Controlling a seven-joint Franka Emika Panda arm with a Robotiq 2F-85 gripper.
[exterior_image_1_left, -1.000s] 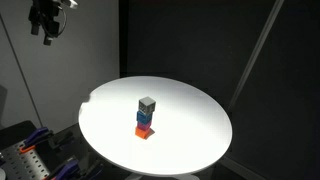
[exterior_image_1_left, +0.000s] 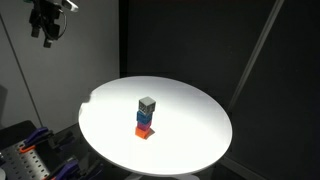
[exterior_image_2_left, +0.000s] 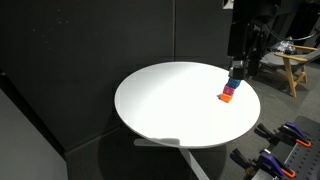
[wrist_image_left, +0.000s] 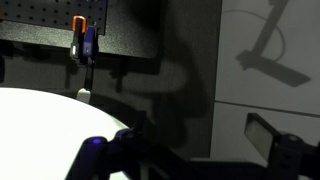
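Note:
A stack of small cubes stands near the front of the round white table: a grey cube (exterior_image_1_left: 147, 104) on top, a blue cube (exterior_image_1_left: 144, 116) below it, then a pink cube (exterior_image_1_left: 144, 126), and an orange cube (exterior_image_1_left: 142, 134) at the bottom. Their layers look slightly out of line. My gripper (exterior_image_1_left: 47, 42) hangs high at the upper left, well away from the stack. In the wrist view its two dark fingers (wrist_image_left: 95, 158) are spread wide, with the table edge, floor and wall showing between them. From the second exterior side, the arm covers the stack's top; the orange cube (exterior_image_2_left: 226, 98) shows.
Apart from the stack, the white table (exterior_image_2_left: 170, 100) is bare. A dark perforated base plate (wrist_image_left: 40, 20) with clamps lies beside the table edge. Dark walls close off the back, and a wooden chair (exterior_image_2_left: 292, 68) stands at the far right.

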